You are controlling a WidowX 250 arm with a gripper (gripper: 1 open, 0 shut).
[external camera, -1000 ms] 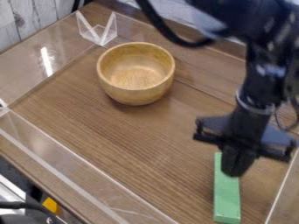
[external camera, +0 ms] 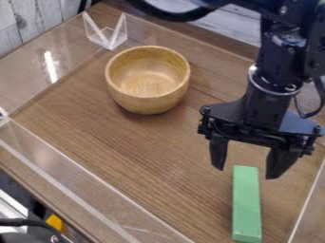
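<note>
My black gripper hangs open on the right of the view, with its two fingers spread above the wooden table, just past the upper end of a green rectangular block. The block lies flat in the lower right, its long side running away from the camera. Nothing shows between the fingers.
A tan wooden bowl stands at the upper middle left. A clear V-shaped object sits at the back left. The table is clear at left and centre, with raised edges around it.
The gripper was lower over the block a second ago; now it is near the block's far end. The block looks unmoved.
</note>
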